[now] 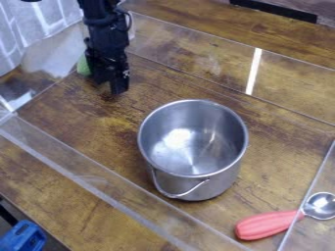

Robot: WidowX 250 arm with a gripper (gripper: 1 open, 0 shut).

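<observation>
The black gripper (108, 78) is low over the wooden table at the upper left. A light green object (82, 65) shows just behind it on the left, mostly hidden by the gripper. I cannot tell whether the fingers are apart or closed on anything.
A steel pot (193, 147) with a wire handle stands right of centre. A spoon with a thick red handle (265, 224) lies at the lower right. Clear plastic walls border the work area, and a blue object (23, 237) sits at the lower left corner. The middle left is clear.
</observation>
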